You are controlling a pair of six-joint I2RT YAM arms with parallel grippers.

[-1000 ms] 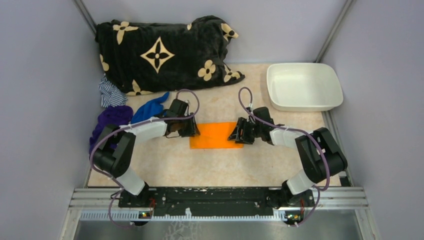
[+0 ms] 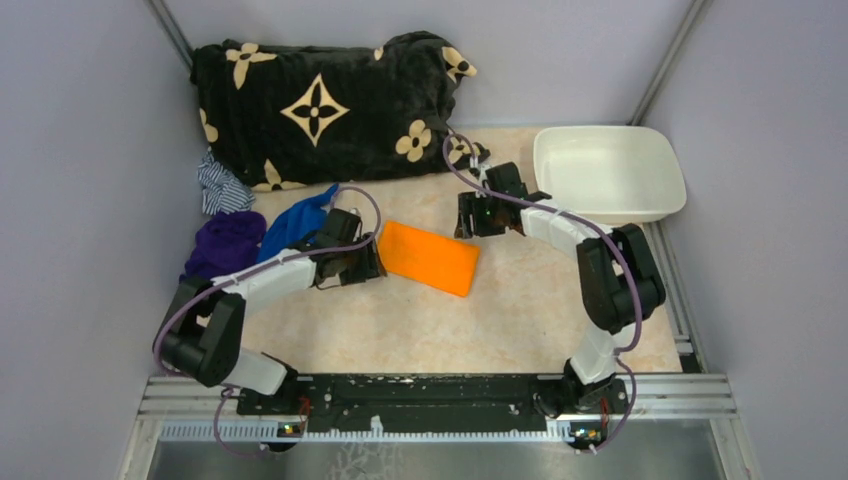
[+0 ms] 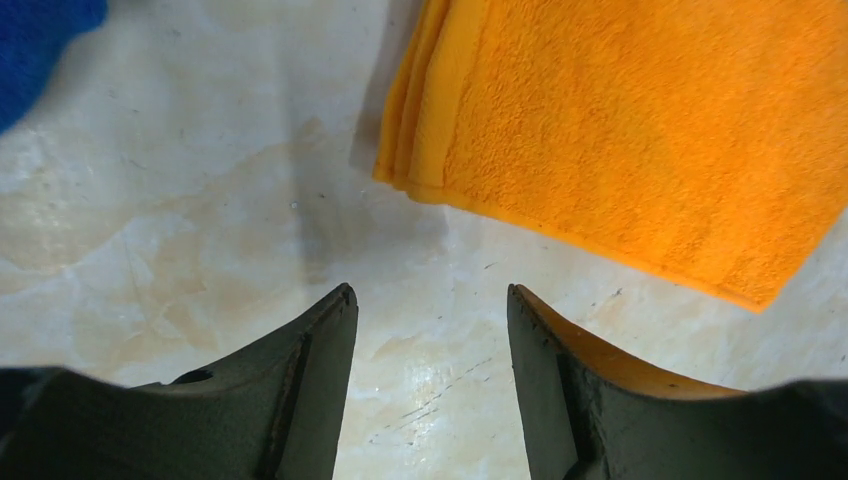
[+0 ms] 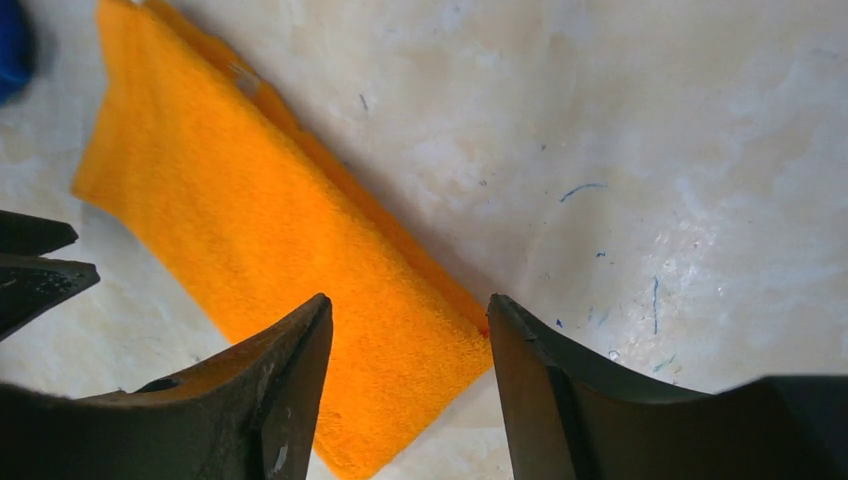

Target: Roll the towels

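An orange towel (image 2: 428, 258) lies folded into a rectangle at the centre, tilted down to the right, with layered edges showing in the left wrist view (image 3: 620, 130) and right wrist view (image 4: 260, 230). My left gripper (image 2: 370, 258) stands open just off the towel's left end, with nothing between its fingers. My right gripper (image 2: 468, 222) is open by the towel's upper right, above a corner of it in the right wrist view (image 4: 406, 308). Blue (image 2: 295, 218), purple (image 2: 220, 245) and striped (image 2: 222, 185) towels lie at the left.
A dark patterned cushion (image 2: 320, 80) fills the back left. An empty white tub (image 2: 610, 170) stands at the back right. The front middle and the area right of the orange towel are clear table.
The orange towel has turned from level to tilted.
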